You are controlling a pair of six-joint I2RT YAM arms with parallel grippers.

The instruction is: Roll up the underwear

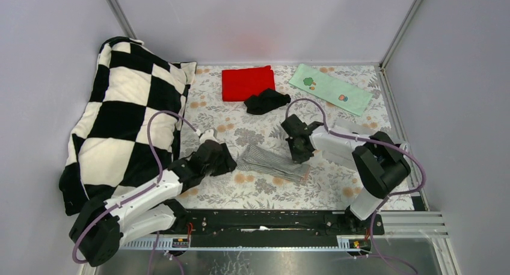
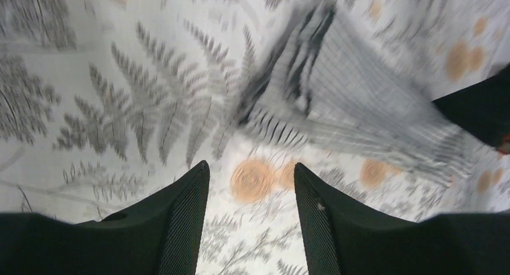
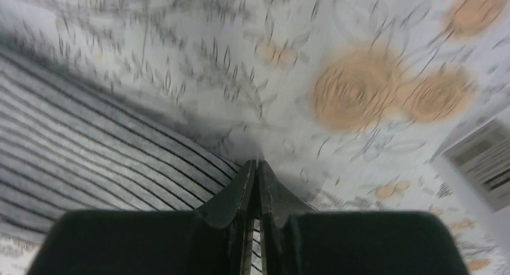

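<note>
The grey striped underwear (image 1: 270,163) lies folded into a long strip on the floral mat, between my two arms. Its right end is pinched by my right gripper, which is shut on the cloth near its upper edge. To the left, my left gripper stands open and empty, a little off the strip's left end. In the left wrist view the underwear (image 2: 373,100) spreads beyond the fingertips, with a loose, uneven fold at its near end. Part of the right end is covered by the right gripper in the top view.
Behind lie a red cloth (image 1: 246,83), a crumpled black cloth (image 1: 266,101) and a light green cloth (image 1: 331,89). A black-and-white checkered cushion (image 1: 129,118) borders the left side. A white container (image 1: 346,144) is mostly behind the right arm. Bare mat lies in front of the underwear.
</note>
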